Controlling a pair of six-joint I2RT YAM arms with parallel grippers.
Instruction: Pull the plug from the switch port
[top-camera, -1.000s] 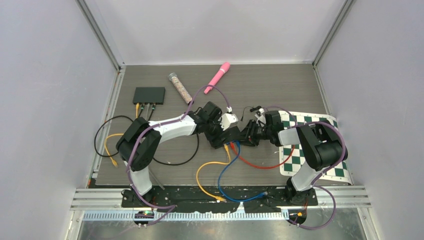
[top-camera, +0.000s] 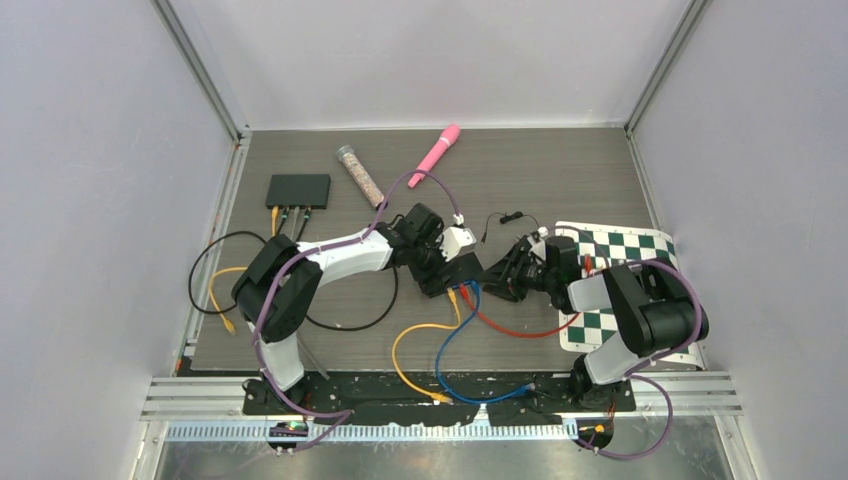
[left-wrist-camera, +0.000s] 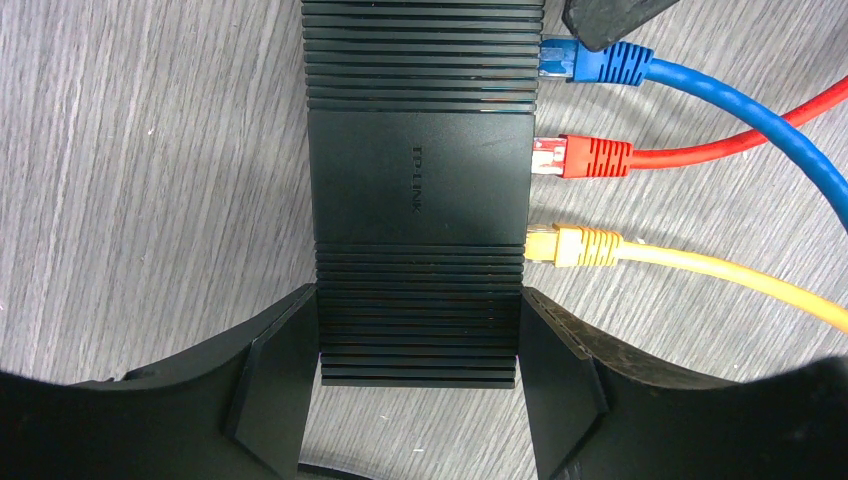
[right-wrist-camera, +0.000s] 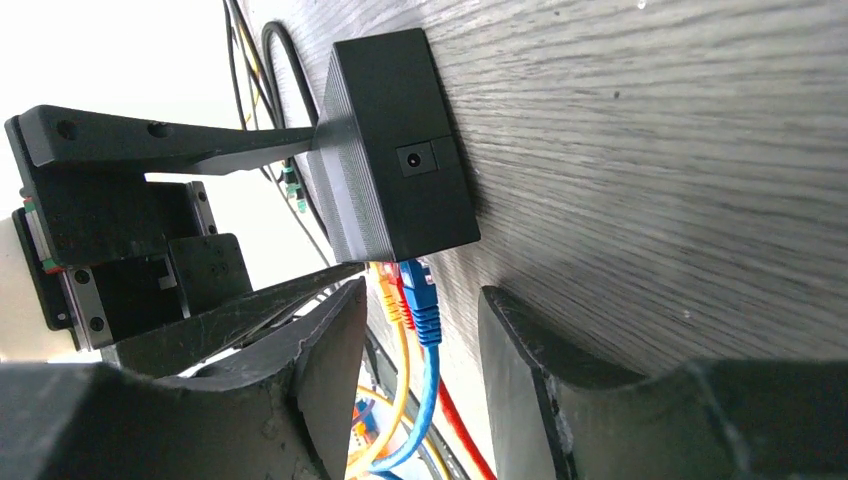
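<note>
A black TP-LINK switch (left-wrist-camera: 418, 170) (right-wrist-camera: 393, 140) lies on the table, with blue (left-wrist-camera: 610, 62), red (left-wrist-camera: 595, 157) and yellow (left-wrist-camera: 585, 245) plugs along one side, seated at its ports. My left gripper is shut on the switch's end, one finger each side. My right gripper stands open beside the other end, near the blue plug (right-wrist-camera: 422, 305), with nothing held between its fingers; the cables show beyond them in the right wrist view.
A second black switch (top-camera: 298, 188) with cables sits back left. A shaker tube (top-camera: 360, 175) and pink microphone (top-camera: 435, 155) lie at the back. A checkerboard (top-camera: 590, 335) is under the right arm.
My right arm has shifted toward the front and slightly right, its gripper a little farther from the switch. The left arm and switch have not visibly moved.
</note>
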